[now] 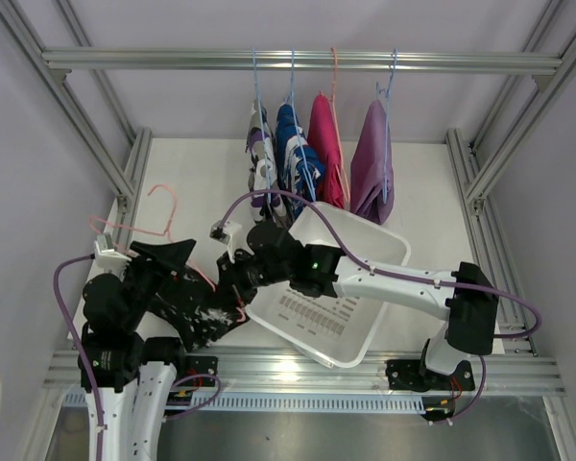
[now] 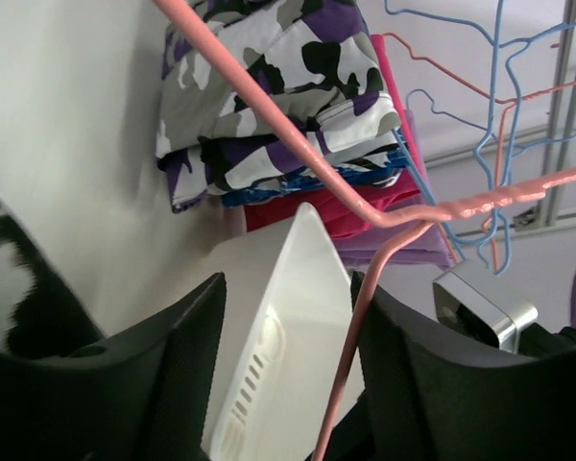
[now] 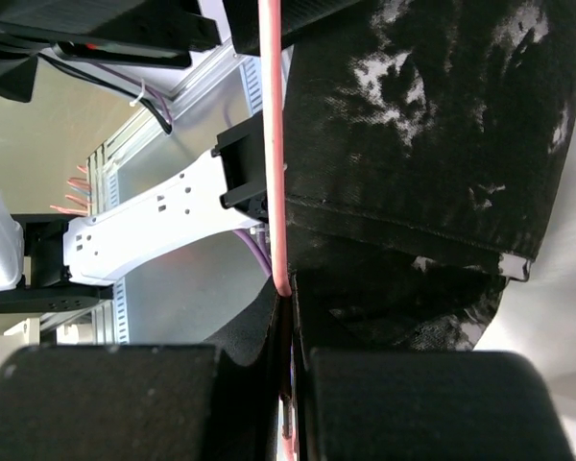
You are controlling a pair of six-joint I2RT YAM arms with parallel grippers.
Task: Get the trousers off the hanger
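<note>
The pink hanger (image 1: 161, 231) rises above black trousers with white mottling (image 1: 191, 306), which lie low at the left beside the white basket. My right gripper is shut on the hanger's pink bar, with the dark trousers (image 3: 422, 134) behind it. My left gripper is part open near the upper part of the hanger; in the left wrist view the pink wire (image 2: 365, 305) runs down over its right finger, and whether it lies between the fingers is unclear.
A white basket (image 1: 389, 248) stands right of centre under my right arm. Camouflage, blue, red and purple garments (image 1: 372, 163) hang from the rail (image 1: 211, 60) at the back. The board's back left is clear.
</note>
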